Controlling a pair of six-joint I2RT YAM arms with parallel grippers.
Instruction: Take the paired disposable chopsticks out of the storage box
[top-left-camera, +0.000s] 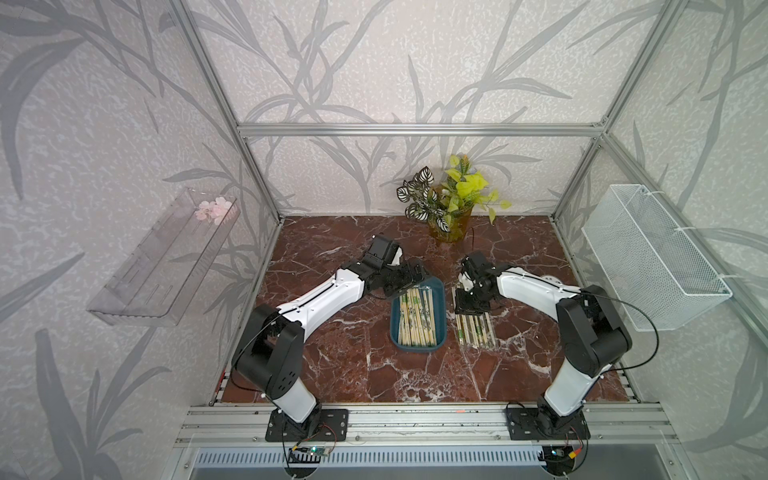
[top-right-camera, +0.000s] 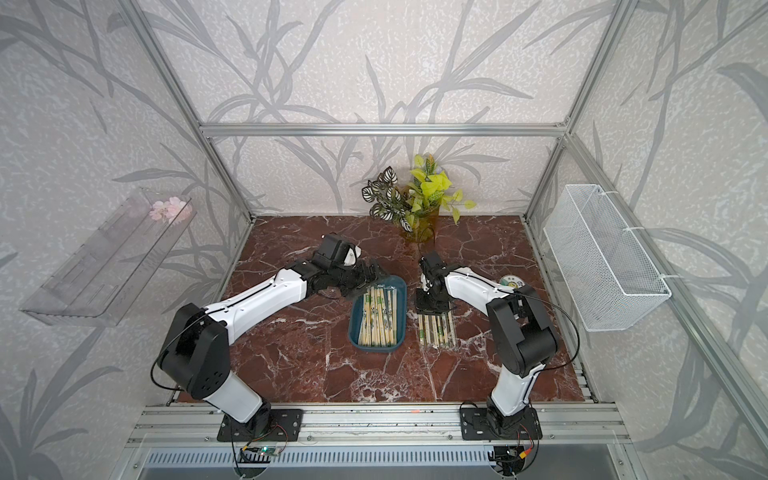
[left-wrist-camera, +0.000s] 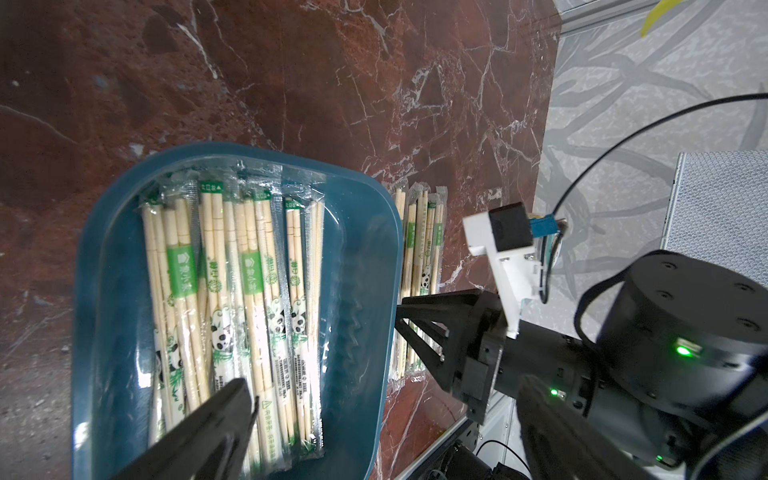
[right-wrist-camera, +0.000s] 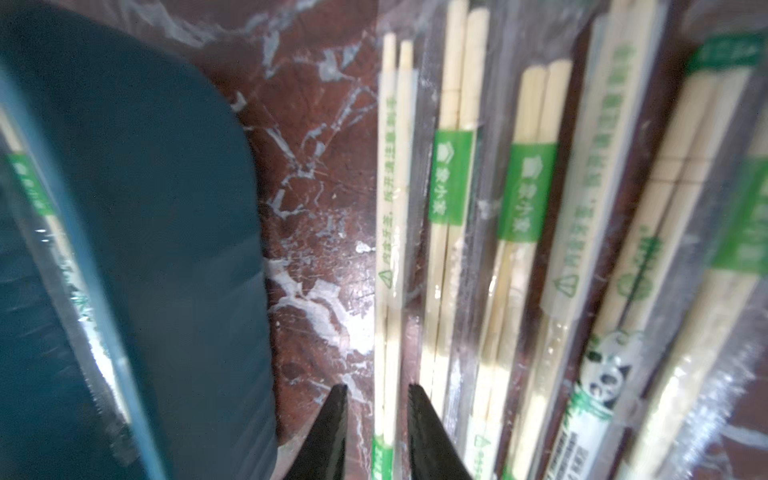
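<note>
The blue storage box (top-left-camera: 440, 320) holds several wrapped chopstick pairs (left-wrist-camera: 256, 320). More wrapped pairs (right-wrist-camera: 448, 176) lie in a row on the marble table, just right of the box. My left gripper (top-left-camera: 412, 272) hangs over the box's back-left part; its fingers show dark and blurred at the bottom of its wrist view. My right gripper is low over the row, its fingertips part open, either side of the leftmost pair (right-wrist-camera: 388, 240).
A potted plant (top-left-camera: 448, 224) stands at the back. A clear tray (top-left-camera: 160, 264) is on the left wall, a white mesh basket (top-left-camera: 656, 256) on the right. The table left of the box is clear.
</note>
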